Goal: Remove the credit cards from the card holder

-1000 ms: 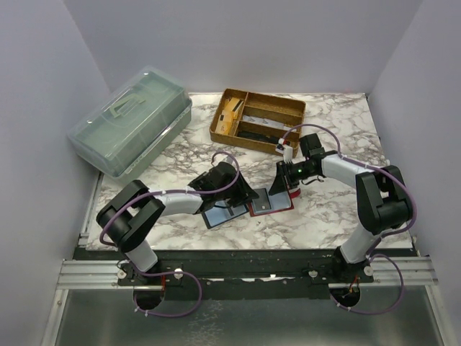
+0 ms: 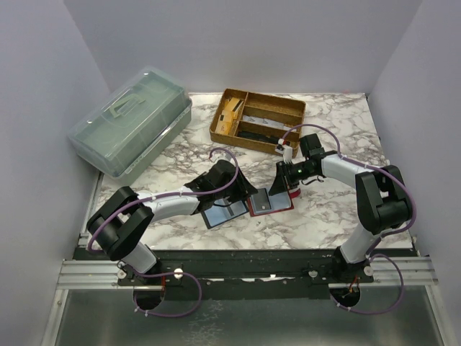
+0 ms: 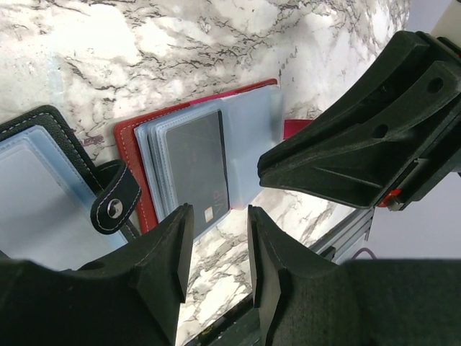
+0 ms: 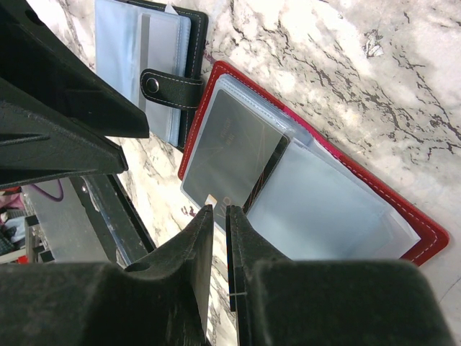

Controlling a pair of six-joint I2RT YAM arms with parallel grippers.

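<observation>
A red card holder (image 2: 287,205) lies open in the lower middle, with a grey-faced card sleeve (image 3: 196,166) on its left part and a translucent flap (image 4: 320,216) on its right. A black card holder with a snap strap (image 4: 176,90) lies open to its left. My left gripper is over the holders, near the grey sleeve's lower edge; whether anything is between its fingers is unclear. My right gripper hangs over the lower edge of the red holder, its fingertips a little apart, with nothing clearly held.
A wooden compartment box (image 2: 297,109) stands at the back middle. A large lidded plastic bin (image 2: 126,119) fills the back left. Marble table shows between them and at the right.
My left arm has shifted slightly since a second ago, its elbow now lower and its gripper a little higher. My right arm and the holders look unchanged.
</observation>
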